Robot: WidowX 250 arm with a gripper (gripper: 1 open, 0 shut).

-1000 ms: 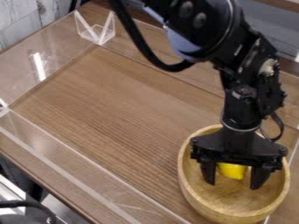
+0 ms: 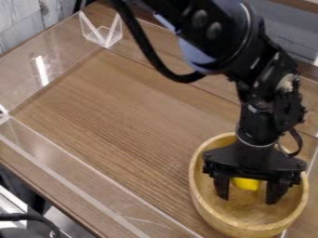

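A tan bowl point(image 2: 241, 219) sits at the lower right of the wooden surface. My black gripper point(image 2: 250, 184) reaches down into it from above, open, with its fingers on either side of a small yellow object point(image 2: 246, 182) lying in the bowl. The gripper partly hides the yellow object, and I cannot tell whether the fingers touch it.
A clear plastic piece point(image 2: 102, 30) stands at the back left. The wooden surface point(image 2: 106, 121) is clear across the middle and left, bordered by a clear strip along the left and near edges.
My gripper has shifted only slightly over the bowl. The bowl and the yellow object look to be in the same place.
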